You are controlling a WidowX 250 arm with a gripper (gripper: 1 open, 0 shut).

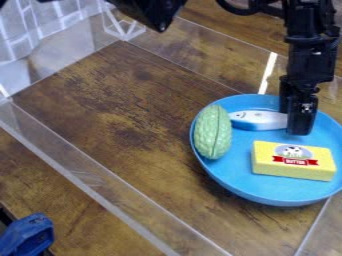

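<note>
My black gripper (297, 112) reaches down from the top right over the back right of a blue plate (261, 188). Its fingertips are at the right end of a white object (257, 119) lying on the plate; whether they touch it is unclear. A green leafy vegetable piece (213, 131) lies on the plate's left, and a yellow butter box (291, 161) at its front right.
A wooden surface (100, 95) with bare room fills the left and middle. Pale strips edge it at top left and along the bottom. A blue object (24, 236) sits at the bottom left corner.
</note>
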